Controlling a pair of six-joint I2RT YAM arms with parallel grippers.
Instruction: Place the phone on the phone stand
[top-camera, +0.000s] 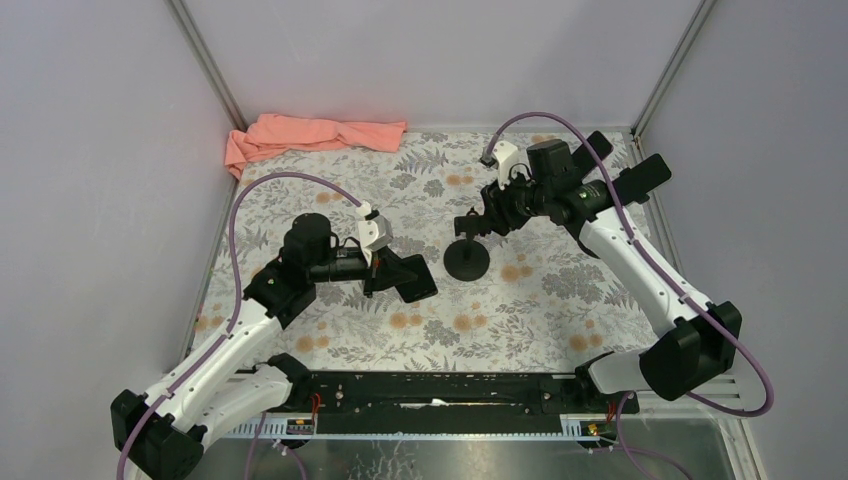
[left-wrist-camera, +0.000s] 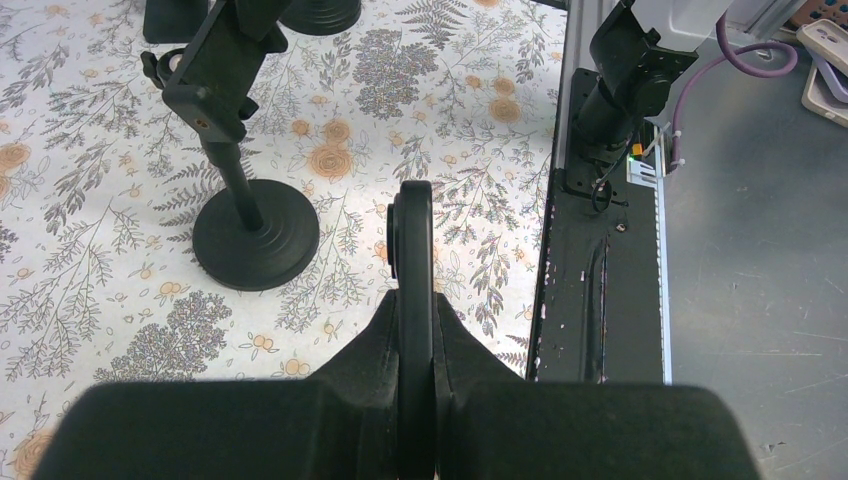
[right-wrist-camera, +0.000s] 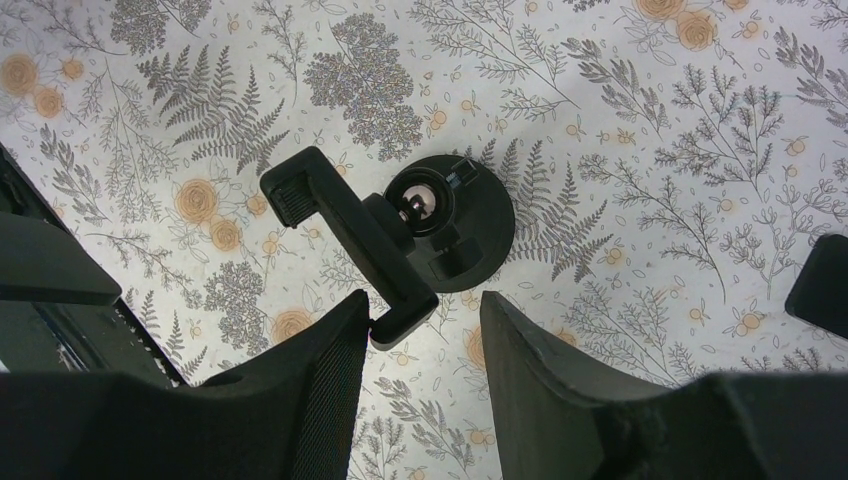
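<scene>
My left gripper (top-camera: 385, 270) is shut on a black phone (top-camera: 420, 280), seen edge-on in the left wrist view (left-wrist-camera: 412, 240), held left of the middle stand. That phone stand (top-camera: 466, 258) has a round black base (left-wrist-camera: 255, 250) and a bracket head (right-wrist-camera: 365, 240). My right gripper hangs over it, part open, its left finger at or very near the lower end of the bracket, the other finger apart from it.
At the back right are more black stands with dark slabs (top-camera: 645, 178) on them. A pink cloth (top-camera: 310, 135) lies along the back left. The table's front and left areas are clear.
</scene>
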